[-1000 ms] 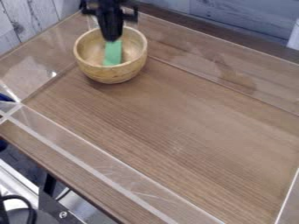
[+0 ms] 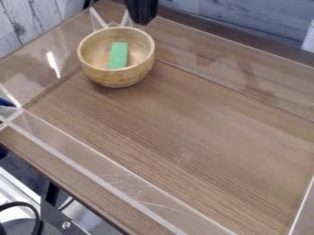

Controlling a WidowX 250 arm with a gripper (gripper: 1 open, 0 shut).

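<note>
A wooden bowl (image 2: 135,72) sits near the back left of the table, with a green block (image 2: 117,55) lying inside it. At the top edge of the view, above and behind the bowl, the dark gripper (image 2: 140,11) is only partly visible; whether its fingers are open or shut does not show.
The wooden table (image 2: 190,147) is clear across the middle, front and right. White walls stand along the back. Clear tape strips run along the table's front left, and a black cable lies at the lower left corner.
The gripper has risen up and to the right from just over the bowl to the top edge of the view. The bowl and green block look little changed.
</note>
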